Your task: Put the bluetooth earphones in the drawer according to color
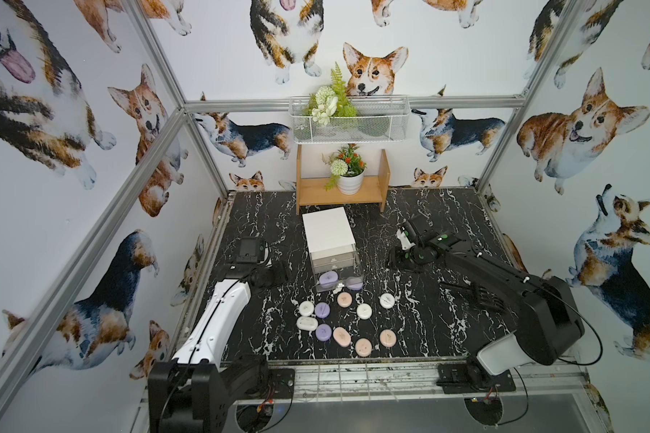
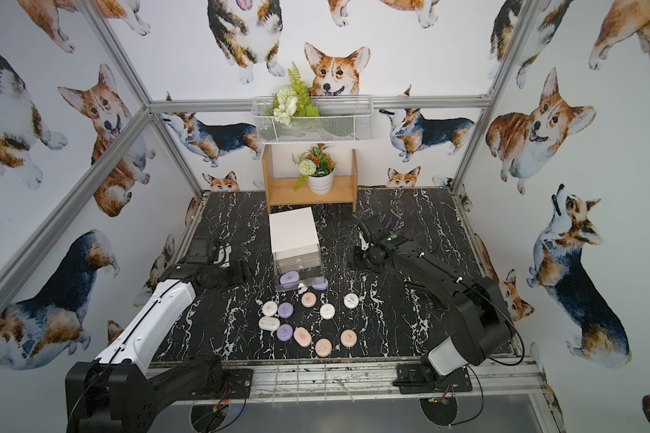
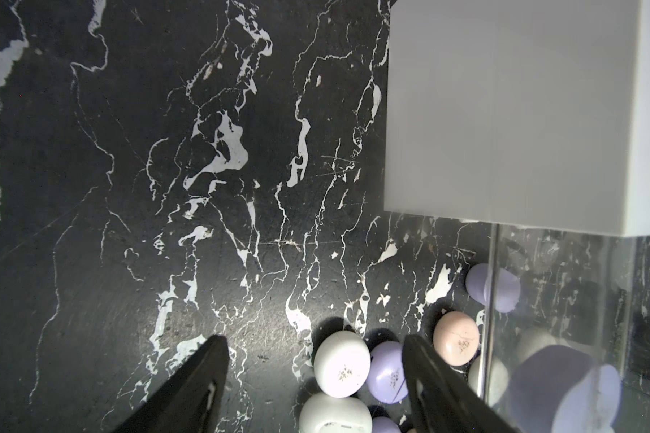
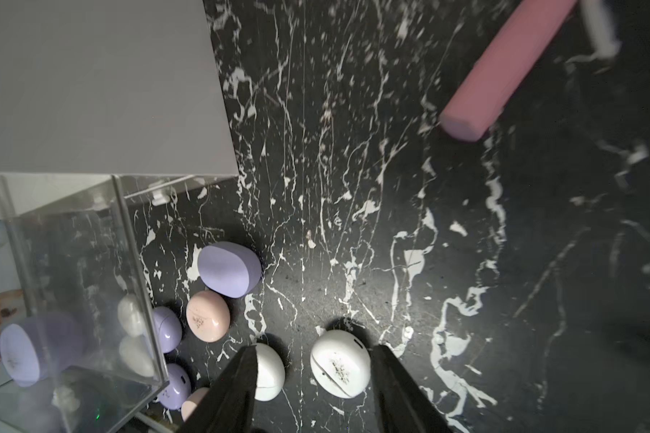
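A white drawer box has a clear drawer pulled out at its front, with a lilac earphone case in it. Loose white, lilac and pink cases lie before it, along with another lilac case beside the drawer. My left gripper hovers left of the box, fingers apart, empty. My right gripper is right of the box; its fingers stand apart with none of the cases held, a white case visible beyond them.
A wooden shelf with a potted plant stands behind the box, below a wire basket. A purple fork with a pink handle lies right of the box. The table's left part is clear.
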